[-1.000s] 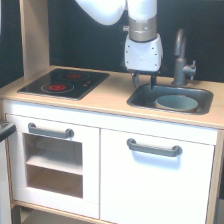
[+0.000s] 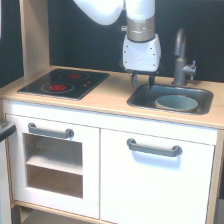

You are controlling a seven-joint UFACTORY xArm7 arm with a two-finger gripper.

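The white robot arm reaches down from the top centre, and its dark gripper (image 2: 142, 77) hangs over the left part of the sink (image 2: 144, 97). Its fingers are small and dark against the backsplash, so whether they are open or shut is unclear. A grey-green round dish (image 2: 176, 102) lies inside the sink at the right.
The black stovetop (image 2: 65, 82) is on the left of the counter (image 2: 119, 95). A tall faucet (image 2: 181, 62) stands behind the sink. Below are white cabinet doors (image 2: 153, 180) with dark handles; the left one has a window.
The arm and gripper have moved slightly to the left. The dish, sink and cabinet look the same.
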